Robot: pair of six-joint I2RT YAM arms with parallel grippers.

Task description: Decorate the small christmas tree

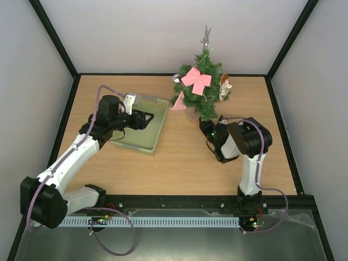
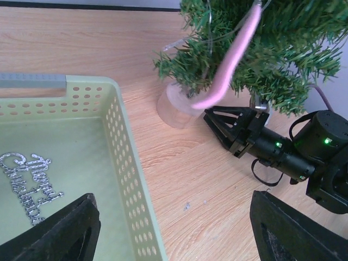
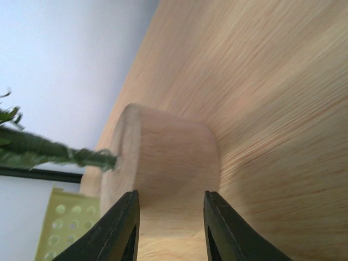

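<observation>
The small tree [image 1: 209,84] stands at the back right, with a star [image 1: 206,37], a pink bow [image 1: 197,80] and other ornaments. Its round wooden base [image 3: 168,168] fills much of the right wrist view. My right gripper is open low beside that base, nothing visible between its fingers. My left gripper [image 1: 147,118] hangs open over the green basket [image 1: 152,138]. Inside the basket lies a silver lettering ornament [image 2: 30,185], seen in the left wrist view.
Bare wooden table [image 1: 185,168] lies in front of the tree and to the right of the basket. The back wall is close behind the tree.
</observation>
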